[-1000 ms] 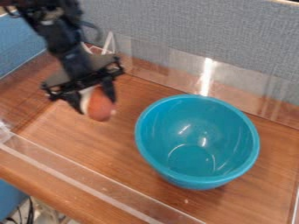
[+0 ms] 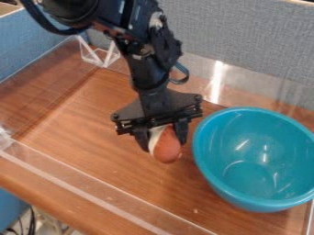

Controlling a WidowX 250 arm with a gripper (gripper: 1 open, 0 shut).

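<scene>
My black gripper [image 2: 164, 135] is shut on an orange-and-white round object [image 2: 168, 148], held low over the wooden table just left of a turquoise bowl [image 2: 252, 161]. The bowl stands empty at the right of the view, its left rim close beside the held object.
The wooden table [image 2: 73, 119] is clear to the left. Clear plastic edging runs along its front and back. Grey padded panels rise behind, a blue one at the left. Cables hang at the lower left.
Over the last second my gripper has moved rightward and toward the front with the object in it. The bowl has shifted to the right.
</scene>
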